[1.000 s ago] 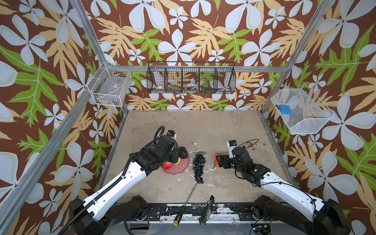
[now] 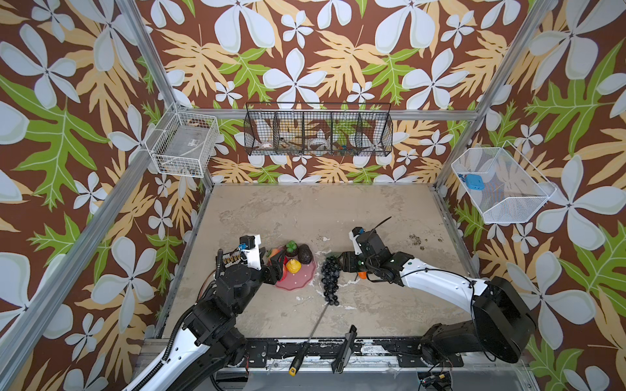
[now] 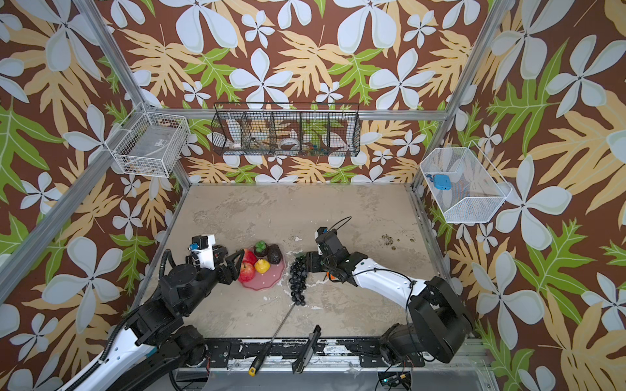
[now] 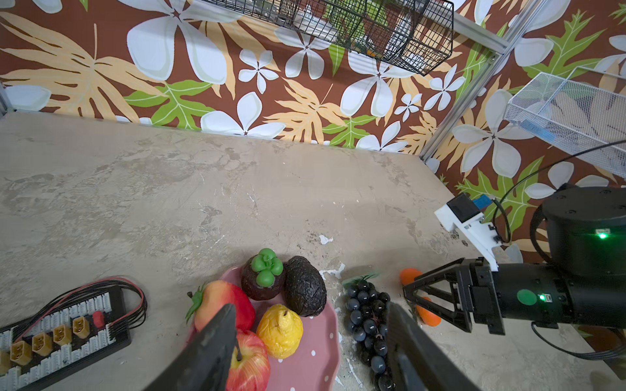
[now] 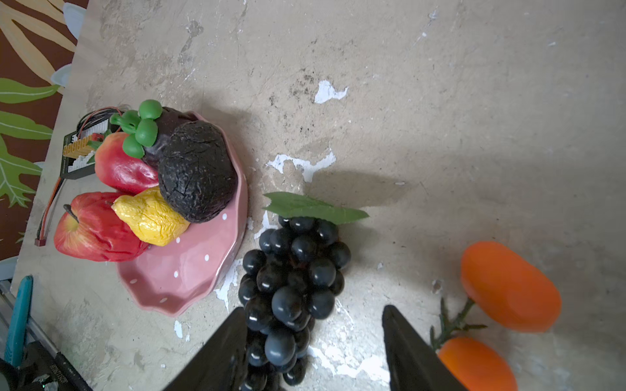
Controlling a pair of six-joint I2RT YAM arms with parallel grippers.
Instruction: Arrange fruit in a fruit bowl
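A pink plate (image 5: 181, 280) holds two red fruits (image 4: 247, 361), a yellow fruit (image 4: 279, 331), a dark fruit with green stem (image 4: 263, 280) and a dark wrinkled one (image 4: 305, 286). Black grapes (image 5: 287, 303) with a leaf lie right of it; two orange fruits (image 5: 510, 286) lie beyond. My left gripper (image 2: 272, 260) is open, raised over the plate's left side, holding nothing. My right gripper hangs over the grapes, fingers apart around their width, not visibly holding them.
A wired board (image 4: 62, 329) lies left of the plate. A screwdriver (image 2: 300, 355) rests at the front edge. Wire baskets (image 2: 319, 130) hang on the walls. The back of the table (image 2: 326, 202) is clear.
My right gripper has moved left from beside the orange fruits to above the grapes. My left gripper has drawn back toward the left, uncovering the fruit on the plate.
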